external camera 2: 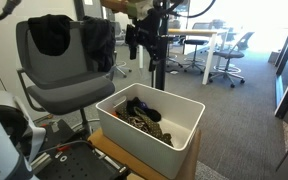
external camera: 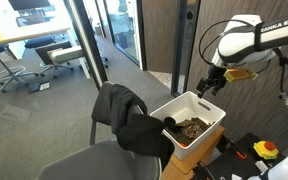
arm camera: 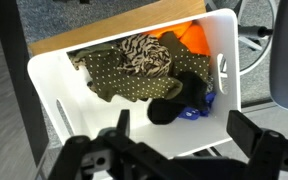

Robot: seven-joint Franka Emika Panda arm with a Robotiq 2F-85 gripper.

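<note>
My gripper (external camera: 209,88) hangs above a white bin (external camera: 209,112), apart from what lies inside. Its dark fingers stand wide apart in the wrist view, with nothing held between them. Inside the bin, a dark dotted cloth (arm camera: 109,72) lies beside a striped, animal-print cloth (arm camera: 145,55). A black item (arm camera: 167,108) is bunched below them, with a bit of blue (arm camera: 191,113) next to it. Something orange (arm camera: 193,38) shows at the bin's upper edge in that view. Much of the pile overlaps, so single pieces are hard to tell apart.
The bin rests on a wooden surface (external camera 2: 121,133). Right beside it stands a grey office chair (external camera: 94,160) with a black garment (external camera: 142,133) draped over it. One end of the bin's floor (arm camera: 89,110) is bare. Desks and chairs stand farther back.
</note>
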